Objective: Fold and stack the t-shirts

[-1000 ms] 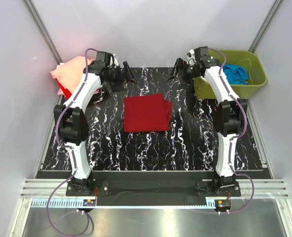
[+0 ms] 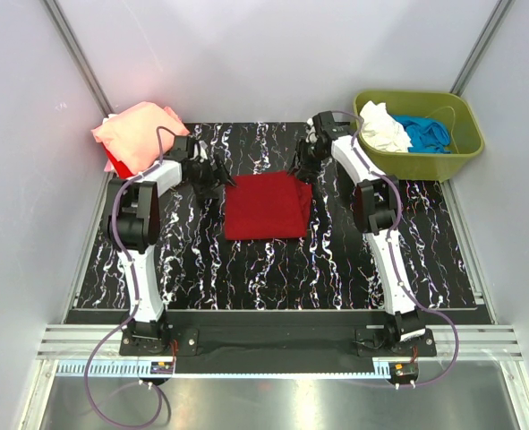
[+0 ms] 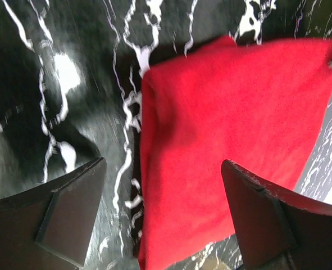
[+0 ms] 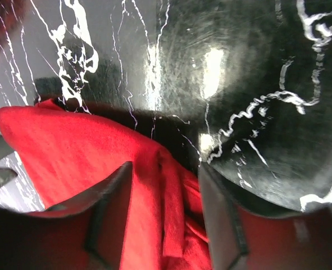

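A dark red t-shirt (image 2: 264,208), folded to a rough rectangle, lies flat in the middle of the black marbled table. My left gripper (image 2: 229,182) is at its far left corner, fingers apart; in the left wrist view the shirt's left edge (image 3: 154,140) runs between the two fingers, not gripped. At the far right corner is my right gripper (image 2: 294,170), its fingers also apart. The right wrist view shows a red fold (image 4: 160,174) of the shirt between its fingers, with no clear grip on it.
Pink and red folded shirts (image 2: 140,136) form a pile at the back left. An olive bin (image 2: 425,167) at the back right holds a white cloth (image 2: 383,128) and a blue cloth (image 2: 422,134). In front of the red shirt the table (image 2: 264,278) is bare.
Both arms have come down and toward the front, from behind the red shirt to its far corners. The right arm also swung left, away from the bin. The shirt lies unchanged.
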